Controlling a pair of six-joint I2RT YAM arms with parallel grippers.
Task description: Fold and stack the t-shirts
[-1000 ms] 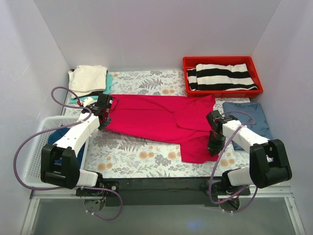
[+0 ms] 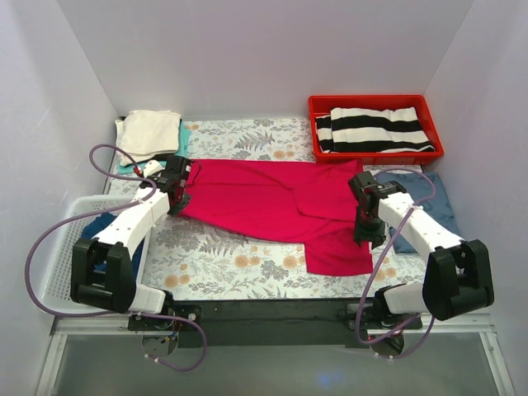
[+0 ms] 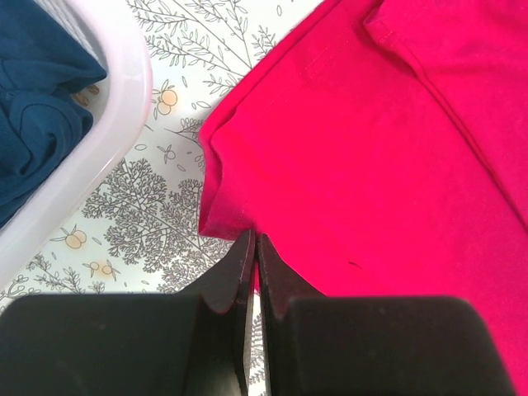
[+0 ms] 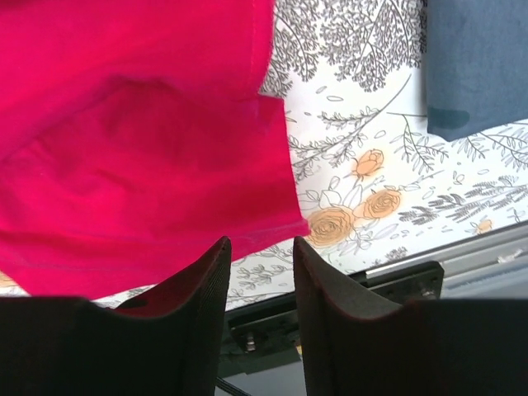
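Observation:
A red t-shirt (image 2: 247, 198) lies spread across the middle of the table, partly folded, with a flap (image 2: 338, 252) reaching toward the front at its right end. At its left end my left gripper is shut on the shirt's front edge, a thin bit of cloth at its fingertips. My right gripper stands open above the flap's front right corner (image 4: 297, 227), with no cloth between its fingers. In the right wrist view that corner lies flat, and a few soft creases run across the flap.
A white basket (image 2: 62, 264) with dark blue cloth stands at the left. Cream and teal folded cloths (image 2: 148, 136) lie back left. A red bin (image 2: 375, 157) holds a striped black-and-white cloth. Folded grey-blue cloth (image 2: 429, 202) lies at the right. The front middle of the table is clear.
My right gripper has moved back and slightly right. The left arm has barely moved.

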